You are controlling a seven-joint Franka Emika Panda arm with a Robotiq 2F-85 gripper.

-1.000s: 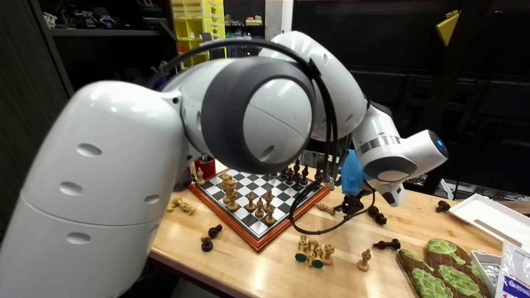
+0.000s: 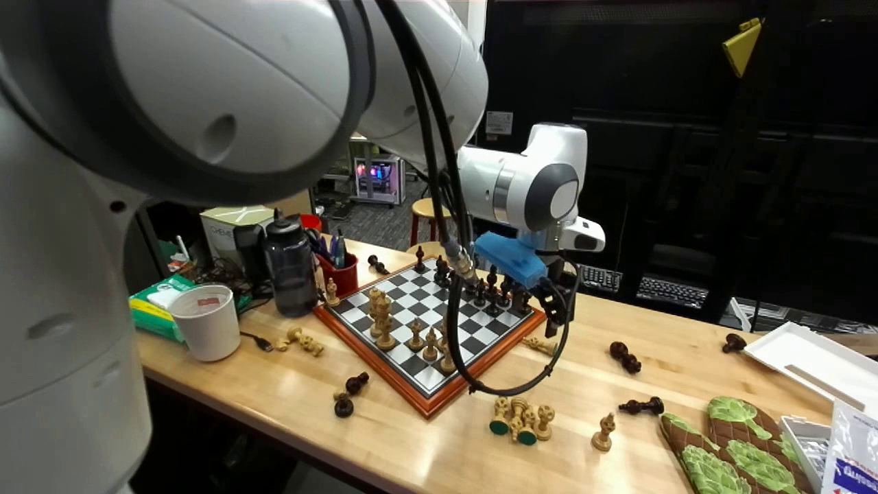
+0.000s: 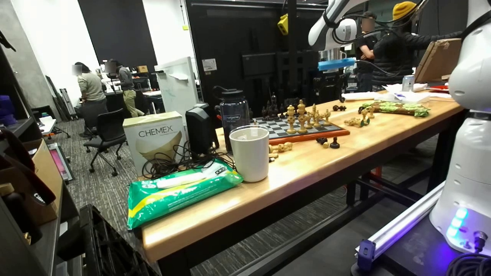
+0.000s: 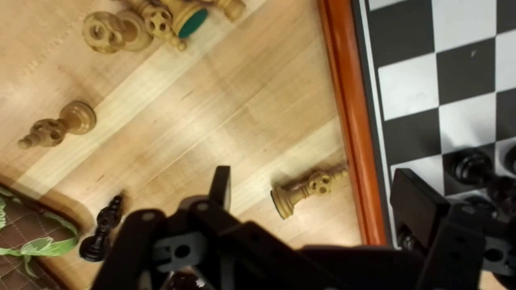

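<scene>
Wide apart, the fingers of my open gripper have nothing between them in the wrist view. Below and beyond them a light wooden chess piece [image 4: 295,193] lies on its side, its top by the board's orange-brown edge. One finger [image 4: 417,205] overlaps the chessboard [image 4: 413,87] and hides part of its dark pieces. In exterior view 1 the gripper is over the board's right side, partly hidden by cables. Light pieces [image 2: 383,321] stand on the board's near left squares; dark pieces [image 2: 492,292] stand along its far right side.
Several light pieces [image 2: 518,420] lie in a cluster before the board, with an upright light piece [image 2: 604,432] to their right. Fallen dark pieces [image 2: 625,357] are scattered rightward. A patterned oven mitt [image 2: 732,449], white mug [image 2: 206,322] and dark bottle [image 2: 289,267] also occupy the table.
In exterior view 1 my arm has swung left, and the gripper has risen from low over the table at the right to above the board's right side. The chess pieces that show look unmoved.
</scene>
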